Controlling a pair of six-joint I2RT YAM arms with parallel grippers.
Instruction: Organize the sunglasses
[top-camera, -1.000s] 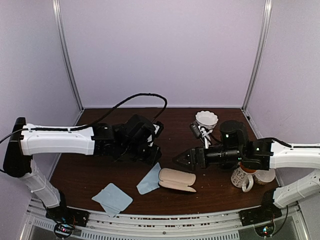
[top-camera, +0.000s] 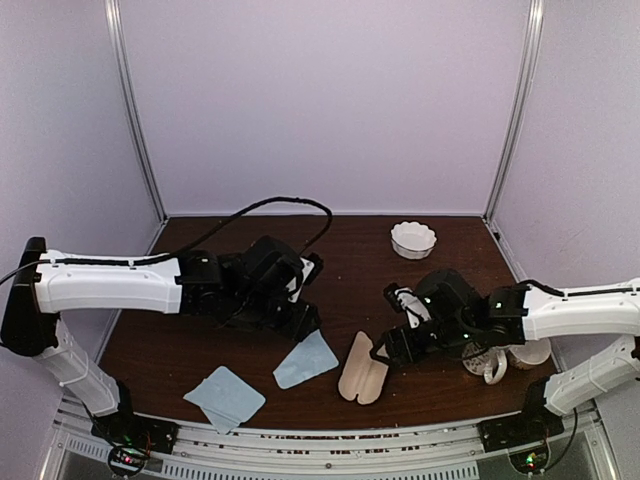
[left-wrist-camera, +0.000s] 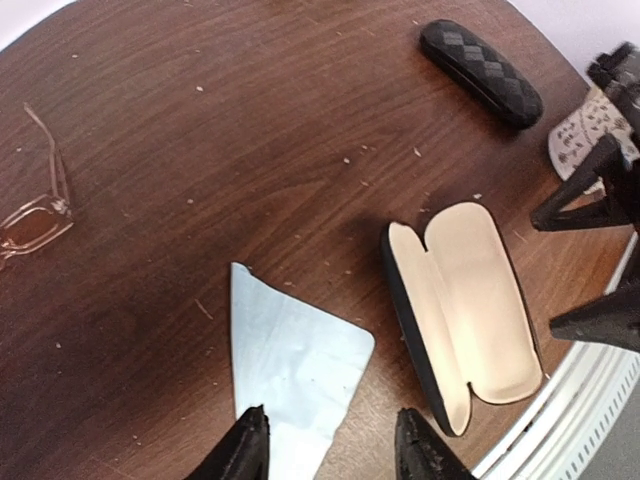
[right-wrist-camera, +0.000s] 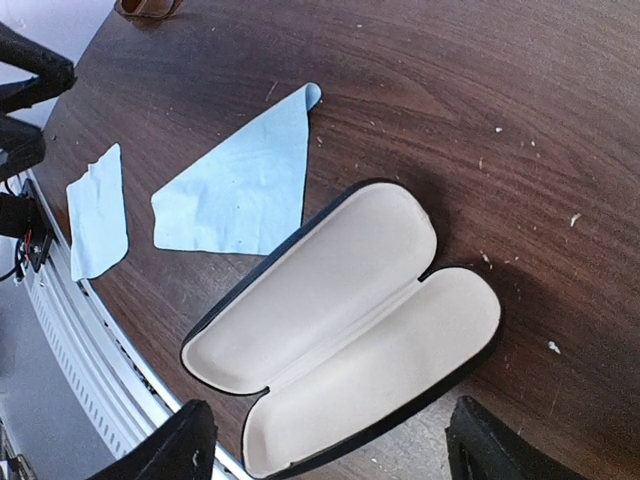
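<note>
An open glasses case (top-camera: 363, 368), black outside with a pale lining, lies near the table's front edge, its two halves empty. My right gripper is part open at the case's side, nothing visible between its fingers. Whether they touch the case cannot be told. Open and empty, my left gripper hangs over a light blue cloth (left-wrist-camera: 295, 365). Brown-tinted glasses (left-wrist-camera: 35, 222) rest at the far left of the left wrist view; the left arm hides them from above. A second blue cloth (top-camera: 226, 398) lies front left.
A black quilted object (left-wrist-camera: 482, 72) lies beyond the case, hidden from above by the right arm. Mugs (top-camera: 487, 362) stand at the right, partly behind that arm. A white fluted bowl (top-camera: 413, 240) stands at the back. Bare table (top-camera: 350, 260) shows in the middle.
The case has turned from lying crosswise to pointing toward the front edge, and its halves have spread flatter. My right gripper has shifted forward and right. The left arm has moved only slightly.
</note>
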